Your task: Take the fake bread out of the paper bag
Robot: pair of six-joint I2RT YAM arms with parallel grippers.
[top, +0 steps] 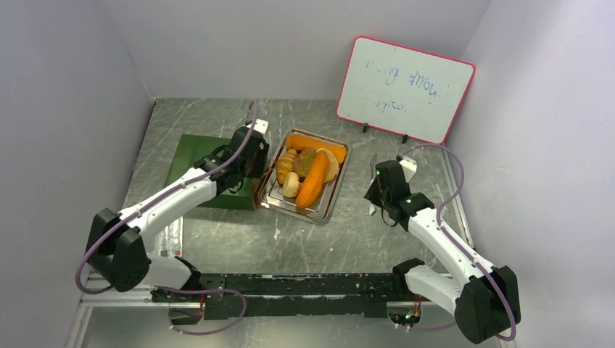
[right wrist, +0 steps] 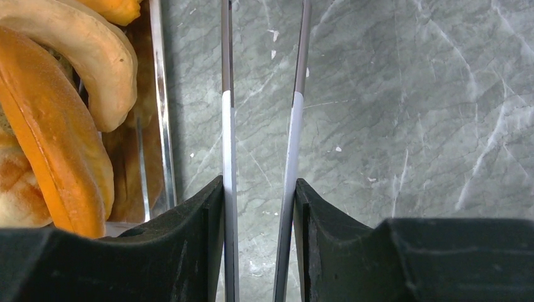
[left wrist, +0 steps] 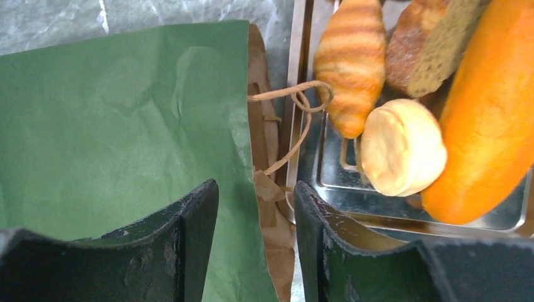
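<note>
A green paper bag lies on its side at the left, its open mouth facing the metal tray. The bag's brown inner edge and a string handle show in the left wrist view; the inside is hidden. My left gripper is open above the mouth's edge, nothing between its fingers. Fake bread lies in the tray: a croissant, a round roll, a long orange loaf and other pieces. In my right gripper is a pair of tongs, both legs between the fingers.
Against the back right leans a whiteboard. A flat clear packet lies at the left front. Bare tabletop surrounds the tongs to the right of the tray.
</note>
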